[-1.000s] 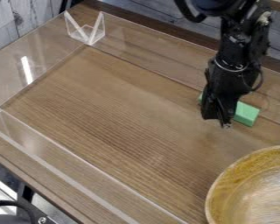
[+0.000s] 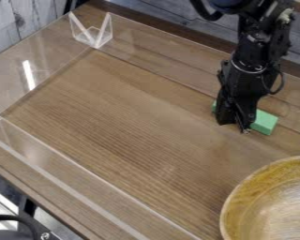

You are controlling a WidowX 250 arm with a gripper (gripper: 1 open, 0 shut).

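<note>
The black robot arm reaches down from the top right, its gripper [image 2: 227,114] low over the table at the right side. A small green block [image 2: 261,121] lies there just behind and to the right of the fingertips, partly hidden by them. The fingers look close together; whether anything is between them is hard to make out.
A large yellow bowl [image 2: 262,206] fills the bottom right corner. A clear plastic holder [image 2: 91,31] sits at the back left. The wooden table [image 2: 102,122] is bare across its middle and left.
The gripper has shifted slightly to the right. The green block looks unmoved.
</note>
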